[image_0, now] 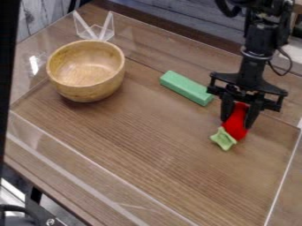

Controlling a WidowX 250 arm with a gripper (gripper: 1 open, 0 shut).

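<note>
The black gripper (245, 99) is lowered over a red object (235, 125) with a pale green end (224, 139) on the wooden table, on the right. Its fingers reach around the top of the red object, partly covering it; whether they grip it I cannot tell. A green bar (186, 87) lies to the upper left of the gripper.
A tan bowl (86, 61) sits at the upper left, with a clear plastic object (95, 28) behind it. The middle and front of the table are clear.
</note>
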